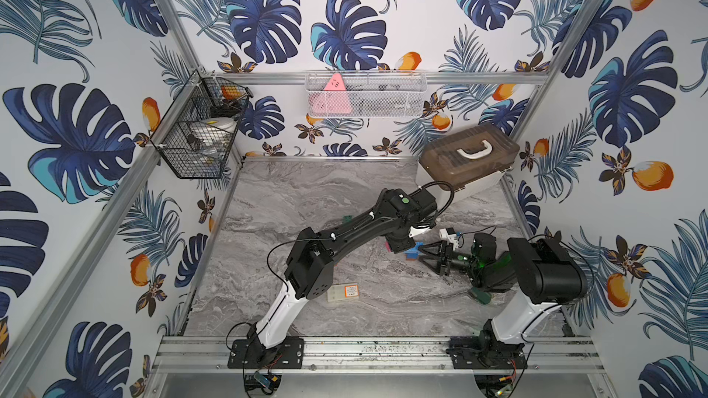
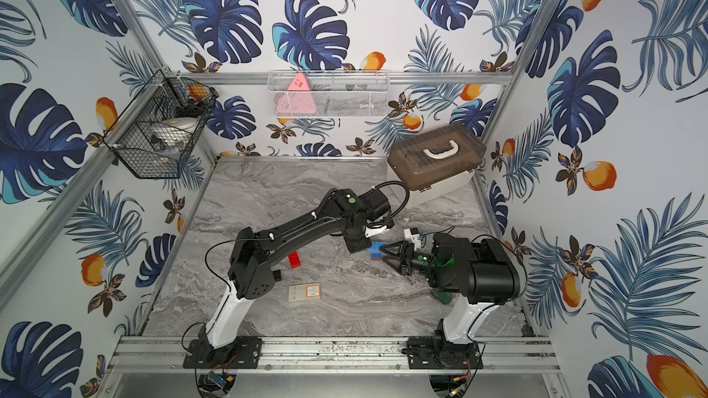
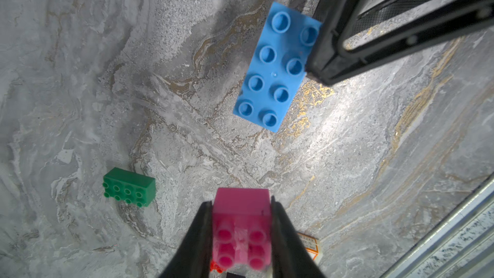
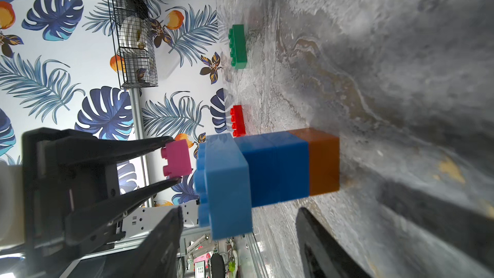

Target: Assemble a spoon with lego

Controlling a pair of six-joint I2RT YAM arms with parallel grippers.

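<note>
A stack of blue bricks (image 4: 272,167) with an orange brick (image 4: 323,162) at its bottom stands mid-table, its light blue top studded (image 3: 275,64). My left gripper hangs beside it, shut on a pink brick (image 3: 241,200). My right gripper is part open around the stack's light blue top brick in the right wrist view; whether its fingers touch it is unclear. A green brick (image 3: 128,185) and a red brick (image 2: 293,259) lie to the left.
A lidded toolbox (image 1: 464,154) stands at the back right. A pale flat case (image 1: 343,292) lies at the front. The back left of the table is clear. Wire baskets hang on the walls.
</note>
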